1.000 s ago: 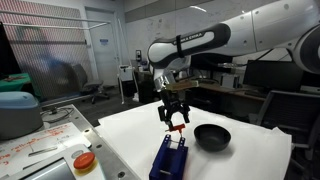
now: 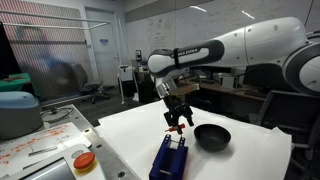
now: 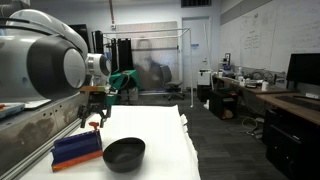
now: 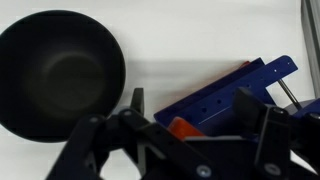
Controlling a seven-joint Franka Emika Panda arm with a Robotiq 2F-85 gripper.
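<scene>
My gripper is above the table, its fingers apart on either side of a small red object (image 4: 182, 128). In the wrist view no contact with the fingers shows. The red object (image 2: 176, 128) is just below the gripper (image 2: 179, 116) in the first exterior view, over a blue rack-like holder (image 2: 168, 159). Whether it rests on the holder cannot be told. A black bowl (image 4: 62, 75) stands to the left in the wrist view, clear of the fingers. My own gripper body hides part of the holder (image 4: 215, 98).
The white table (image 2: 130, 130) has free room beyond the holder and bowl. A cluttered surface with a red button (image 2: 84, 160) lies at the left. Desks and chairs (image 2: 278, 115) are in the background.
My gripper and wrist have shifted slightly in the first exterior view. The red object, holder and bowl stay in nearly the same places.
</scene>
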